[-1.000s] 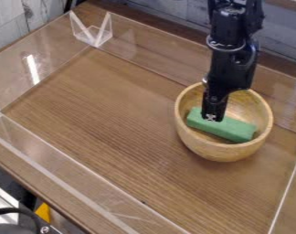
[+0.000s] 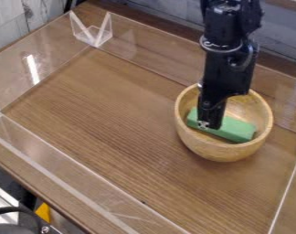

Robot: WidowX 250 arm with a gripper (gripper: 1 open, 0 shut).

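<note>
A round wooden bowl point(image 2: 224, 146) stands on the right half of the table. Inside it lies a green block point(image 2: 236, 130). My black gripper point(image 2: 212, 119) reaches down from the top into the bowl, its tips at the block's left part, partly covering it. Whether anything is between the fingers is hard to make out.
A clear plastic V-shaped stand point(image 2: 92, 29) is at the back left. The wooden tabletop point(image 2: 96, 119) is clear on the left and in front. A pale wall runs along the back. Dark cables show at the lower left corner.
My gripper has moved slightly toward the front and left over the last moment. The bowl and block look nearly unmoved.
</note>
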